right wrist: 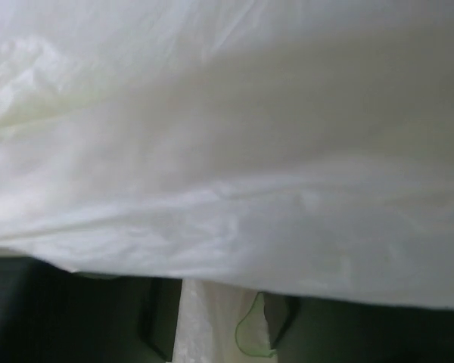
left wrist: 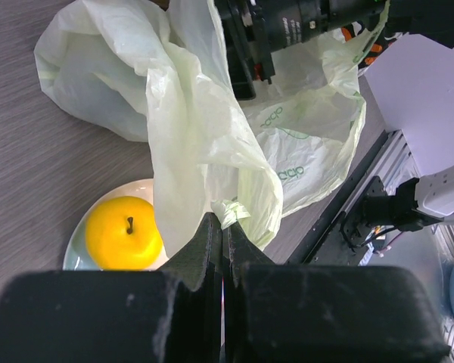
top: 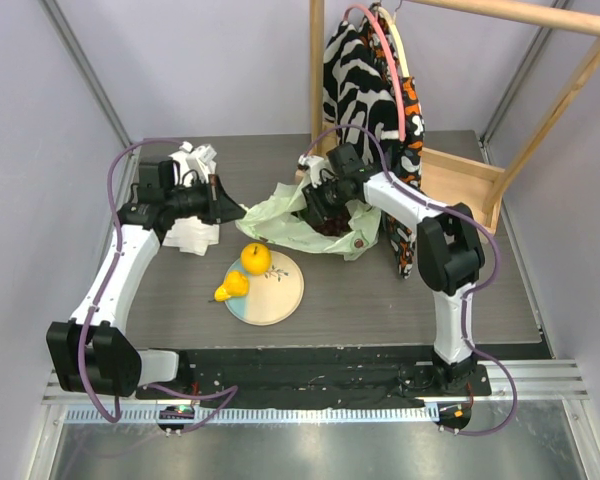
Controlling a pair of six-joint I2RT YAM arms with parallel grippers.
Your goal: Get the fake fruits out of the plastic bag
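My left gripper (top: 236, 210) is shut on the twisted corner of the pale plastic bag (top: 290, 230), as the left wrist view (left wrist: 228, 212) shows. My right gripper (top: 325, 212) is down inside the bag among dark red fruit (top: 335, 226); in the right wrist view white plastic covers most of the picture, and the space between its fingers shows only plastic behind, so its grip is unclear. A yellow apple (top: 256, 258) and a yellow pear (top: 232, 286) lie on the plate (top: 275, 305).
A wooden rack (top: 455, 190) with patterned clothes (top: 360, 80) on hangers stands at the back right, close to my right arm. White cloths (top: 190, 238) lie under my left gripper. The front right of the table is clear.
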